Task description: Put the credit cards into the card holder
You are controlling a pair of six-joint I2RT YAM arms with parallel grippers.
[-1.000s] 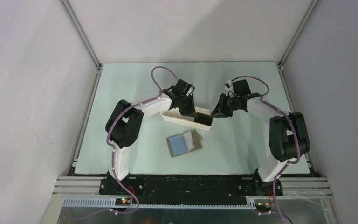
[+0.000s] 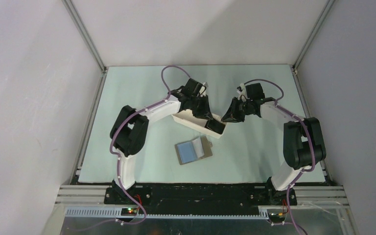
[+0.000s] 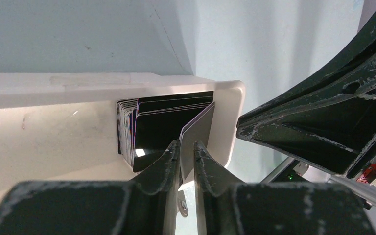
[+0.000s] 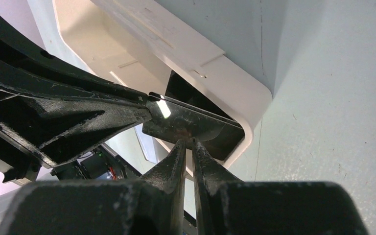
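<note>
A white tray (image 2: 183, 121) lies mid-table, black cards (image 3: 169, 128) stacked at its right end. One card (image 3: 199, 128) tilts up against that end wall. My left gripper is a little open, the tilted card's edge in the narrow gap between its fingers; in the right wrist view its tip meets the card's (image 4: 200, 128) near corner. Just outside the tray's right end, my right gripper (image 2: 223, 120) is shut to a slim gap; nothing can be made out in its fingers. The card holder (image 2: 208, 148), grey with blue and clear pockets, lies open in front of the tray.
The tray's raised end wall (image 3: 231, 122) stands close to both grippers, which are near each other. Free table (image 2: 254, 152) stretches to the right of the card holder and along the back.
My left gripper has moved to the right over the cards. The tray has slid slightly right and turned a little, a card in it tilting. The right arm and card holder have hardly moved.
</note>
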